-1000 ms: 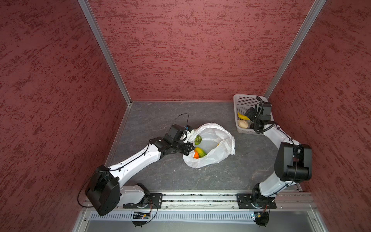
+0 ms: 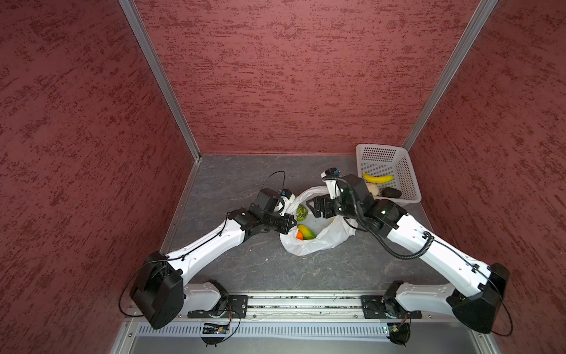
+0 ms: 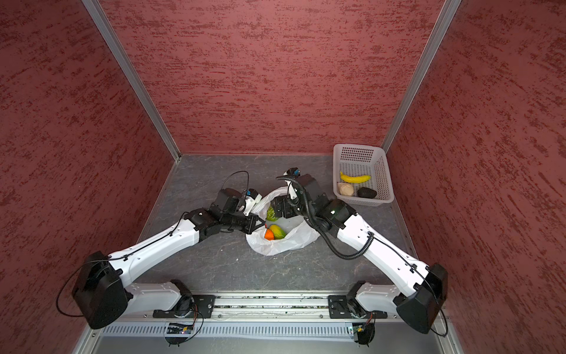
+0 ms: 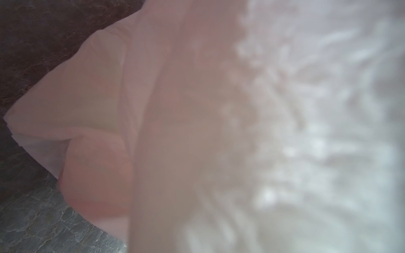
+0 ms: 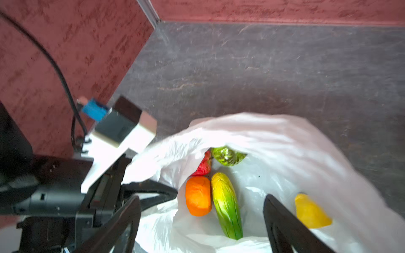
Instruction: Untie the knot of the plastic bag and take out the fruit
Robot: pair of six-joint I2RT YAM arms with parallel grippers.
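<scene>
The white plastic bag [image 2: 318, 240] lies open mid-table. In it show a corn-like yellow-green item [image 5: 226, 204], an orange item [image 5: 198, 196], a red item [image 5: 202, 165], a leafy green item [image 5: 227, 155] and a yellow item [image 5: 312, 211]. My left gripper [image 2: 290, 223] is at the bag's left rim, shut; bag plastic fills the left wrist view, so what lies between its fingers is hidden. My right gripper hangs over the bag, fingers apart, nothing seen between them but the bag and its contents below.
A white basket [image 3: 359, 154] at the back right holds a banana [image 3: 355, 178], a pale round item [image 3: 345, 189] and a dark oval item [image 3: 366, 192]. Grey table is clear at the back left and in front.
My right arm has swung left from over the basket to above the bag, uncovering the basket's contents. The left arm and bag are nearly unmoved.
</scene>
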